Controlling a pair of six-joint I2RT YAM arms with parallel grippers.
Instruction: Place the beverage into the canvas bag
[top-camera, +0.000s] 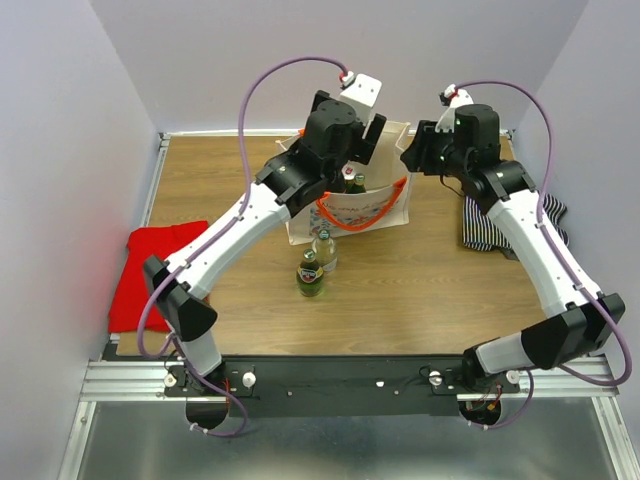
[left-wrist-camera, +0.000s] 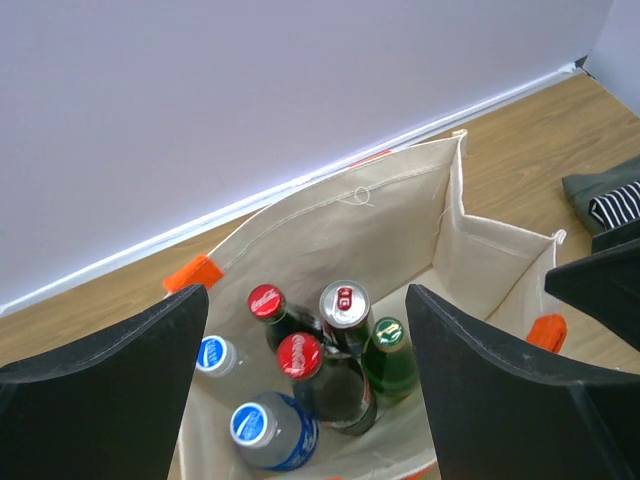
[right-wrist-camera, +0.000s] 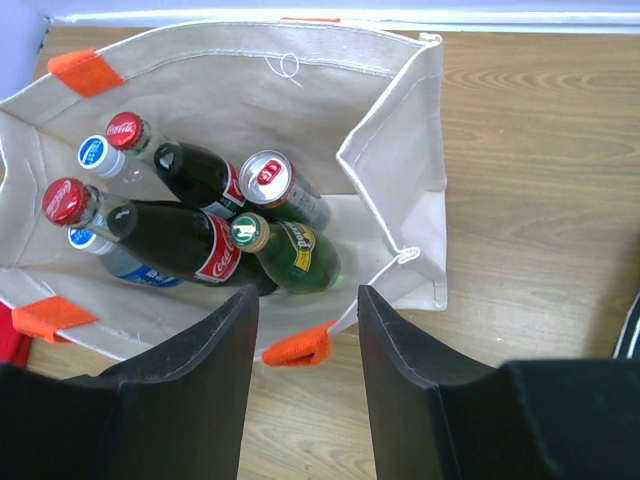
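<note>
The canvas bag (right-wrist-camera: 400, 200) stands at the back middle, its mouth held wide. Inside it, in the right wrist view, lie a green bottle (right-wrist-camera: 306, 262), a can (right-wrist-camera: 290, 190), two cola bottles with red caps, the nearer cola bottle (right-wrist-camera: 165, 238) leaning left, and blue-capped clear bottles (right-wrist-camera: 128, 262). My left gripper is open above the bag with nothing between its fingers; bottle tops show beyond them. Just off the bag's right front corner, my right gripper stands open and empty, apart from the rim.
A green bottle (top-camera: 310, 275) and a clear bottle (top-camera: 325, 250) stand on the table before the bag. Red cloth (top-camera: 155, 275) lies at left, a striped item (top-camera: 485, 228) at right. The front right of the table is clear.
</note>
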